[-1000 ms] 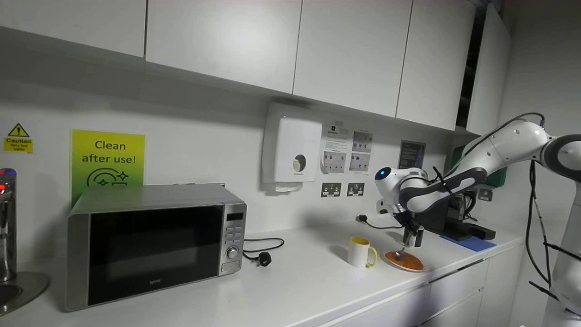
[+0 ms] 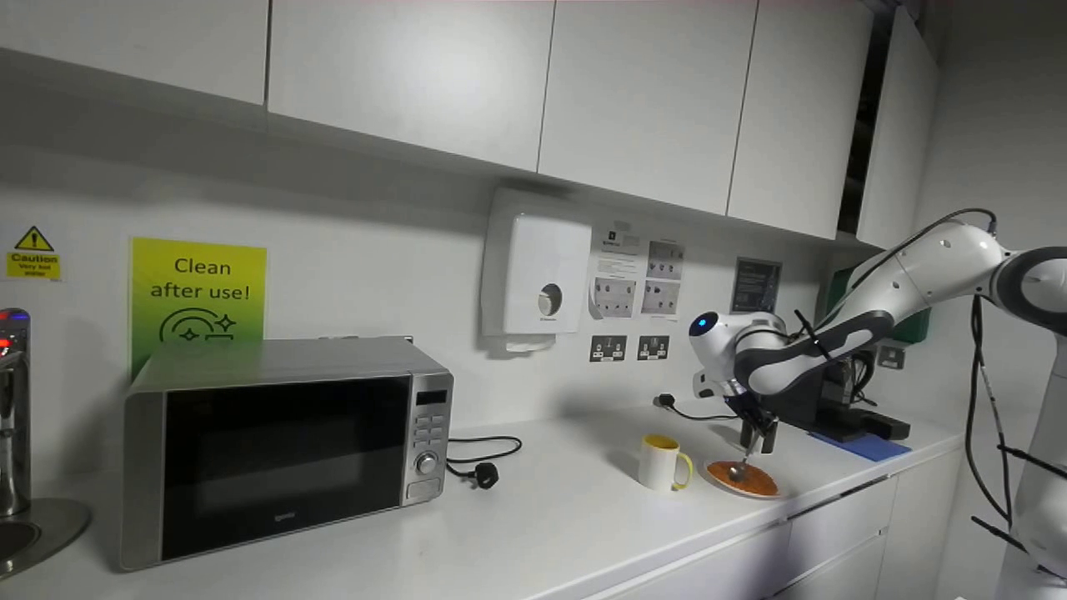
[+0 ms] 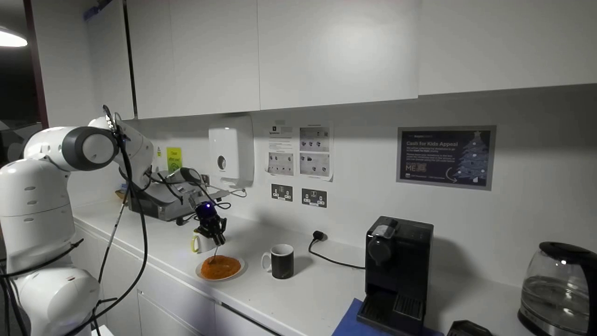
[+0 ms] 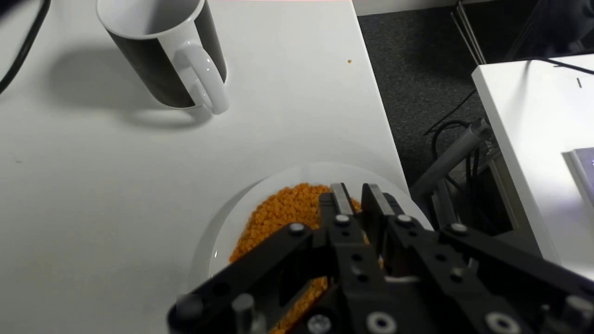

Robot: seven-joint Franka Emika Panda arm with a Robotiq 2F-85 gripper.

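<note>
A white plate bearing a mound of orange grains rests near the counter's front edge. Right above it, my gripper points down, its fingers shut on a metal spoon. The spoon's bowl touches the orange mound in exterior view 1, and its thin shaft shows below the fingers in exterior view 2. In the wrist view the gripper's own body hides the spoon's bowl and part of the plate.
Close to the plate stand a black-and-white mug and a white mug with yellow handle. A coffee machine, a glass kettle and a microwave occupy the counter farther away. Counter with a black power cable and plug on it lies between microwave and mugs.
In exterior view 1 the spoon's bowl has shifted slightly to the right over the orange mound, and the wrist has tilted a little. Plate and mugs stay where they were.
</note>
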